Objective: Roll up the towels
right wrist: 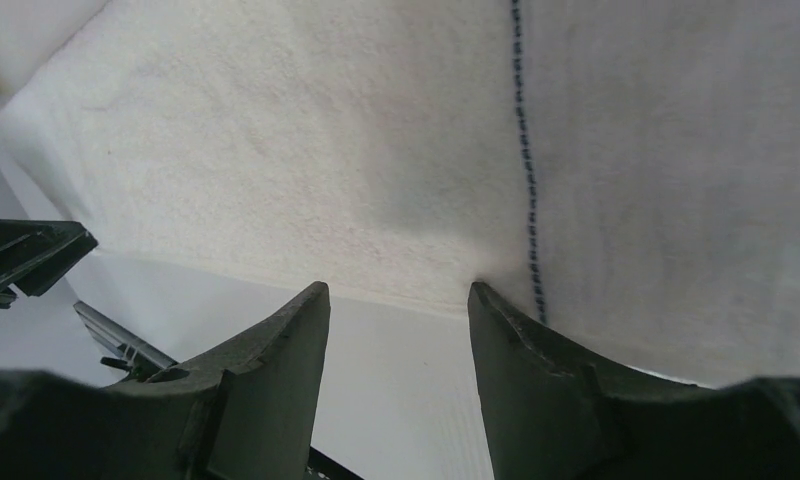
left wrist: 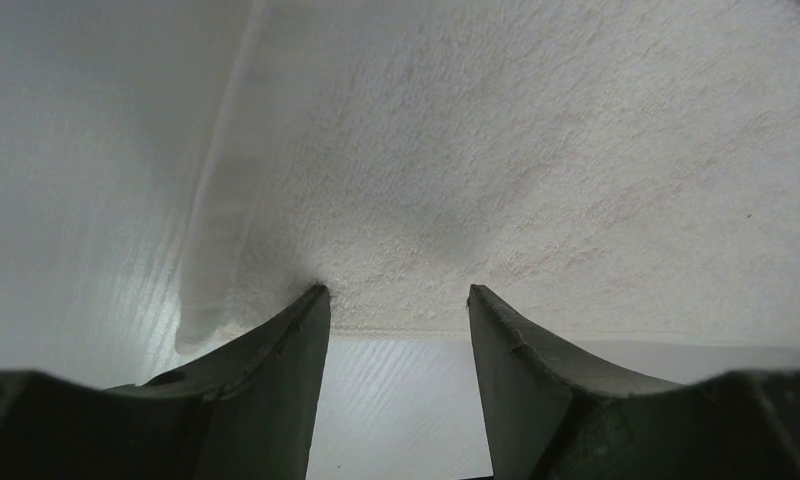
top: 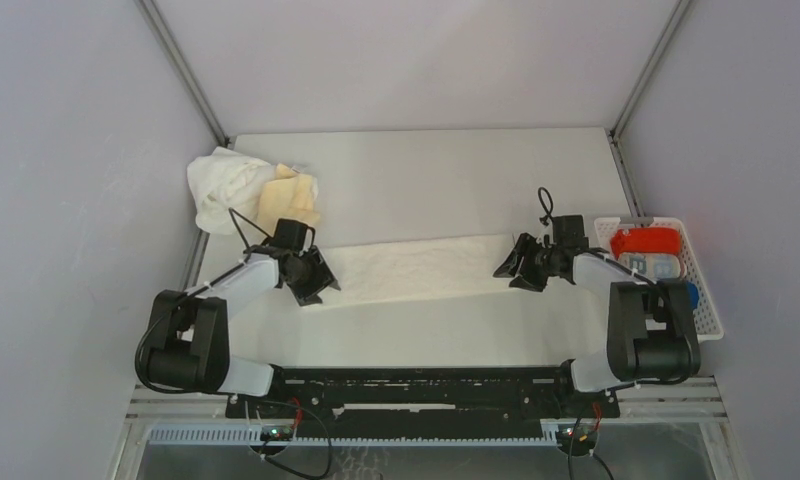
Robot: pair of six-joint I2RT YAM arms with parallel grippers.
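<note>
A cream towel [top: 416, 268] lies flat as a long strip across the table. At its left end is my left gripper [top: 326, 292], its fingers parted over the towel's near edge; in the left wrist view the towel [left wrist: 536, 170] passes beneath them, with nothing gripped. My right gripper [top: 506, 275] is over the right end, fingers wide apart. Between its fingertips the right wrist view shows the towel's near edge, and a dark stitched line [right wrist: 526, 150] runs by the right finger [right wrist: 496, 330]. Whether the fingertips touch the cloth I cannot tell.
A heap of white towels [top: 221, 190] and a yellow cloth [top: 288, 197] occupies the back left corner. On the right stands a white basket [top: 711, 318] holding a red item [top: 646, 240]. The table's back middle and front strip are bare.
</note>
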